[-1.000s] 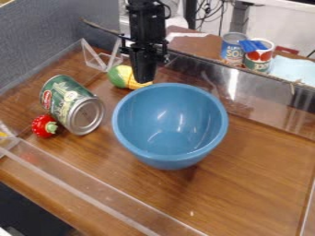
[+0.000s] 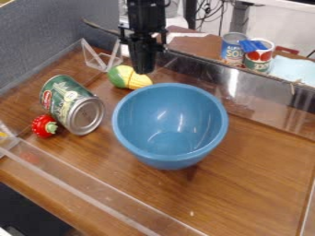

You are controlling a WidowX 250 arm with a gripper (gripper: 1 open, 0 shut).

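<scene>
My black gripper hangs at the top middle of the camera view, fingers pointing down, just above and behind a yellow and green toy that looks like corn. Whether it is open or shut is hard to see. A blue bowl stands in the middle. A green can lies on its side to the left, with a small red toy beside it.
Clear plastic walls edge the wooden table. Behind the back wall stand a blue can and a red-and-white can. The front and right of the table are bare.
</scene>
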